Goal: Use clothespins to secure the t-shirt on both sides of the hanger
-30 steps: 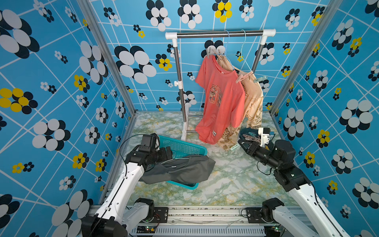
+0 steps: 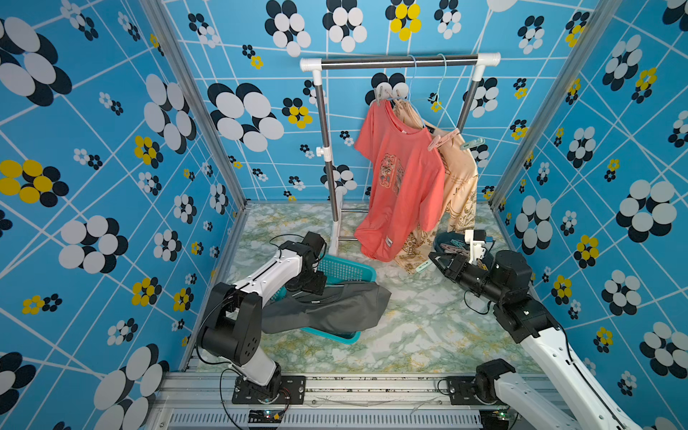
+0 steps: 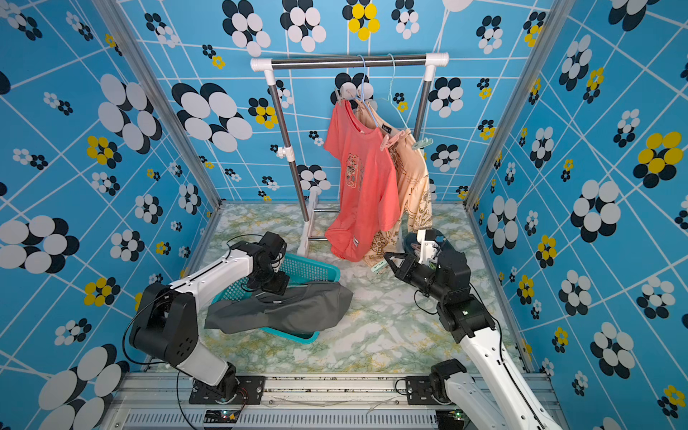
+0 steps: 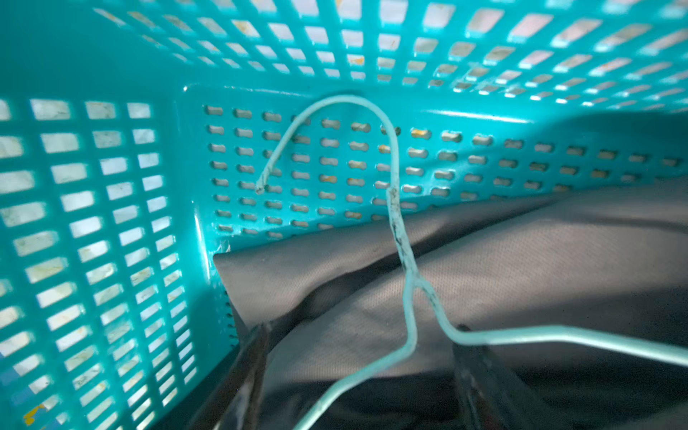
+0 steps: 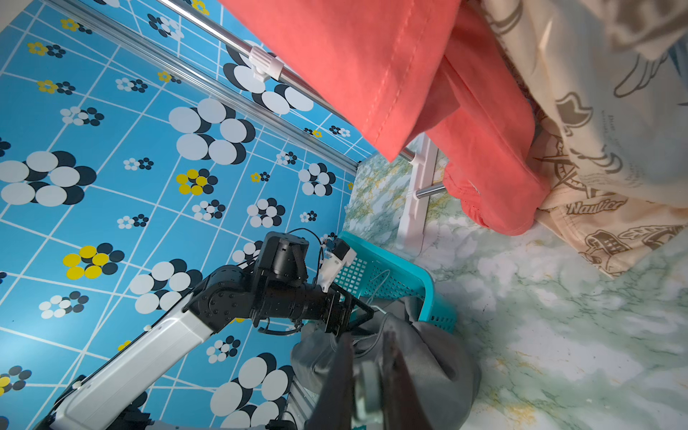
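A grey garment (image 2: 351, 304) lies over a turquoise basket. Across it rests a pale green wire hanger (image 4: 405, 251), hook over the basket floor in the left wrist view. My left gripper reaches down over the basket, its fingers (image 4: 247, 365) apart with the hanger's neck and shoulder wires passing in front of the gap; nothing is pinched. On the right, my right gripper (image 2: 439, 263) is shut on a pale green clothespin (image 2: 423, 266) and points left, above the floor. The clothespin (image 5: 369, 390) shows blurred between its fingers in the right wrist view.
A coral t-shirt (image 2: 401, 172) and a tan patterned shirt (image 2: 458, 168) hang from the rack (image 2: 401, 62). A pink clothespin (image 2: 443, 139) and a green one (image 2: 473, 144) sit near their shoulders. Behind my right gripper stands a dark bowl (image 2: 445, 240). The marbled floor (image 2: 423, 322) is clear centre right.
My left arm has swung to the right, and its gripper has tilted downward over the basket and garment. The right arm has barely moved.
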